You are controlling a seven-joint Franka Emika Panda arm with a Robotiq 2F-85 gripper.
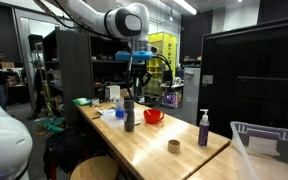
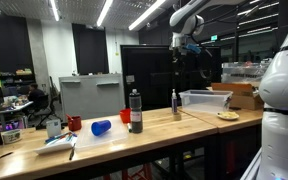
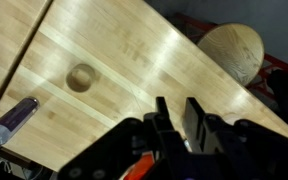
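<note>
My gripper [image 1: 139, 78] hangs in the air above the wooden table [image 1: 154, 148], pointing down. In the wrist view its two dark fingertips [image 3: 162, 104] stand a little apart, and no object shows clearly between them; the space farther back is too dark to judge. A tall dark bottle [image 1: 129, 115] stands upright on the table below it in exterior view 1. Behind that bottle is a red bowl [image 1: 154, 116], whose edge [image 3: 139, 168] appears at the bottom of the wrist view. Toward the right end stand a brown ring [image 1: 174, 146] and a pump bottle [image 1: 204, 128].
A blue cup [image 2: 101, 128], a red mug [image 2: 74, 123] and a white tray [image 2: 54, 146] occupy the table's other end. A clear bin [image 1: 267, 140] stands beyond the pump bottle. The round stool [image 3: 231, 52] sits beside the table. Bare wood surrounds the ring.
</note>
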